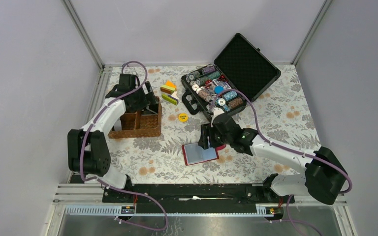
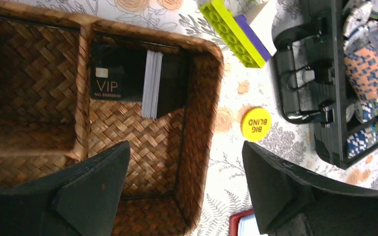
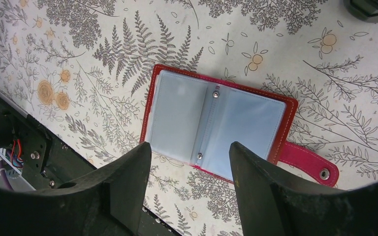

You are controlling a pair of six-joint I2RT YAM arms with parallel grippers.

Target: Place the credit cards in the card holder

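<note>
Black VIP cards (image 2: 115, 73) lie in the right compartment of a woven basket (image 2: 204, 118), a stack of them showing its white edges. Over that basket hovers my left gripper, its fingers wide apart with nothing between them. A card holder (image 3: 177, 118) with a red border and clear pockets lies spread flat on the table, its strap (image 3: 307, 160) pointing to one side. My right gripper is above the holder, open and empty. White cards (image 1: 117, 124) show in the basket's front left compartment in the top view; my left arm hides much of the basket there.
An open black case (image 1: 248, 66) full of poker chips stands at the back right. Colourful blocks (image 1: 169, 92) and a yellow disc (image 1: 183, 117) sit between basket and case. Patterned tabletop is clear around the holder.
</note>
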